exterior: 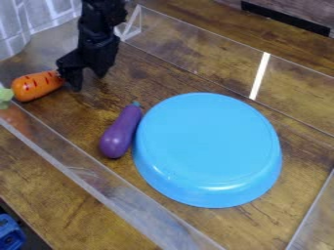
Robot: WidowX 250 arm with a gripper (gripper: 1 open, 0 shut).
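The dark gripper point(81, 61) reaches down from the top left, its tip low over the wooden surface just right of an orange toy carrot point(37, 86). Whether its fingers are open or shut is unclear in the dark blur. The carrot lies at the left edge, green top pointing left. A purple toy eggplant point(120, 131) lies in the middle, left of a large blue round plate or lid point(206, 148).
A clear plastic wall runs diagonally along the lower left, with a blue object point(8, 232) beyond it. The wooden surface point(222, 59) is bare at the upper right.
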